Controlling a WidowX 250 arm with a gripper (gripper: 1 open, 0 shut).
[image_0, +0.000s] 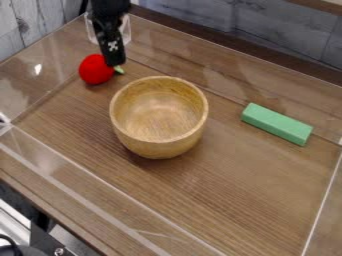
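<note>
My gripper (111, 44) is at the top left of the camera view, open, just above and slightly right of a round red object (96, 70). A small light green piece shows at the red object's right side. A tan wooden bowl (159, 115) sits at the centre, and a mint green block (277, 124) lies on the right.
The brown table (227, 200) is clear across its lower half and around the green block. A dark cable-like shape shows at the bottom left corner. The bowl stands below and right of the red object.
</note>
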